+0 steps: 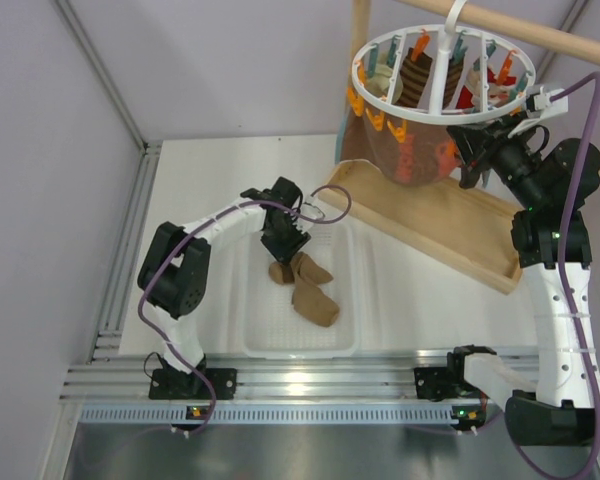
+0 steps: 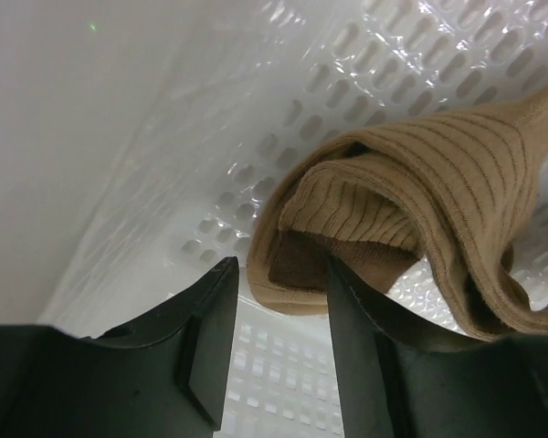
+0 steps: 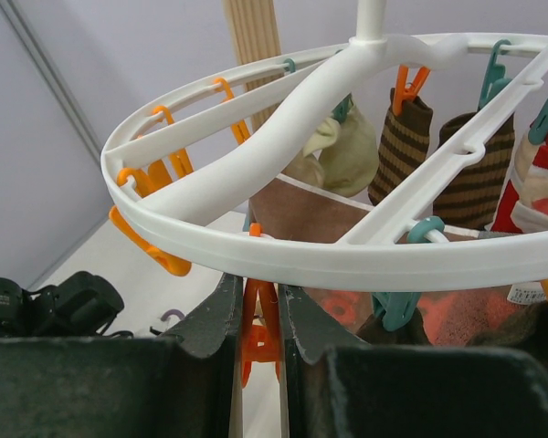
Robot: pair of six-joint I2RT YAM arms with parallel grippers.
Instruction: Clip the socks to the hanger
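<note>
In the white basket (image 1: 280,340) lies a pair of brown socks (image 1: 315,303), crumpled, with one ribbed cuff folded in a loop. Just over the socks' upper-left end hangs my left gripper (image 1: 285,262). In the left wrist view the brown sock (image 2: 438,173) lies just beyond the open fingers (image 2: 217,338), nothing between them. The round white hanger (image 1: 445,115) hangs at the upper right with orange and green clips. At its rim, my right gripper is shut on an orange clip (image 3: 261,351).
Striped brown socks (image 3: 405,137), a pale sock (image 3: 350,157) and a red Santa sock (image 3: 543,182) hang from other clips. A wooden tray (image 1: 430,225) lies under the hanger. Left of the basket, the white table (image 1: 205,175) is clear.
</note>
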